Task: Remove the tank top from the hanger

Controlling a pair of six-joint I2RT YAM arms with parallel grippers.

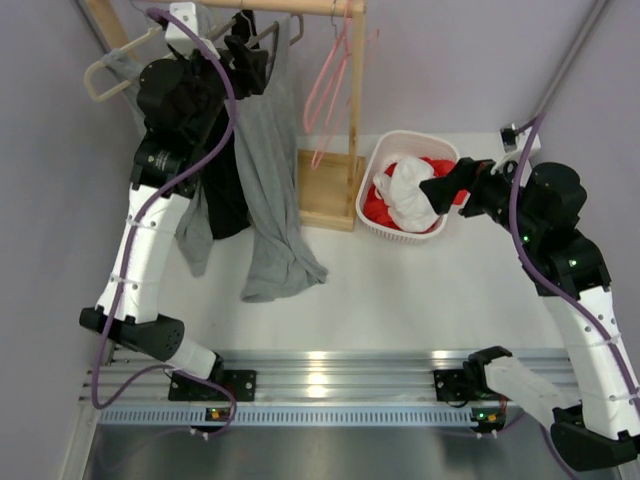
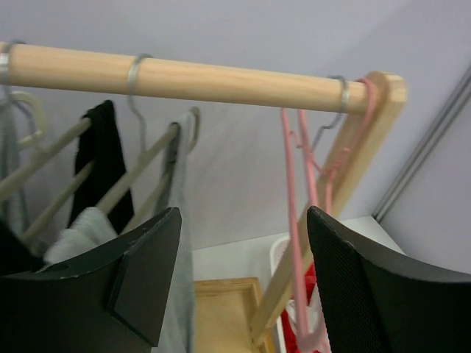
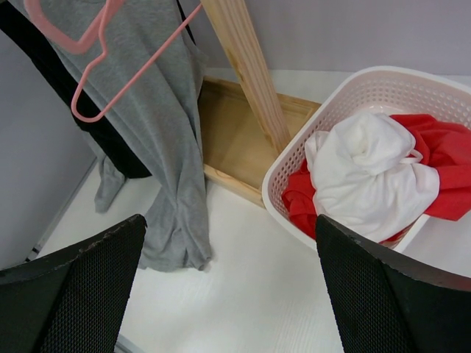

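Note:
Grey and black garments hang on hangers from the wooden rack at upper left, with a grey one [image 1: 270, 230] reaching down to the table and a black one [image 2: 99, 165] behind beige hangers. My left gripper [image 1: 245, 70] is up among the hangers, open; in its wrist view the rail and several hangers are ahead, with grey cloth near its fingers. Which garment is the tank top, I cannot tell. My right gripper [image 1: 450, 185] stands open above the basket at the right, nothing between its fingers.
Pink hangers [image 1: 330, 80] hang at the rack's right post [image 3: 250, 81]. A white basket [image 1: 385, 220] holds red and white cloth [image 3: 368, 176]. The table's front middle [image 1: 400, 300] is clear.

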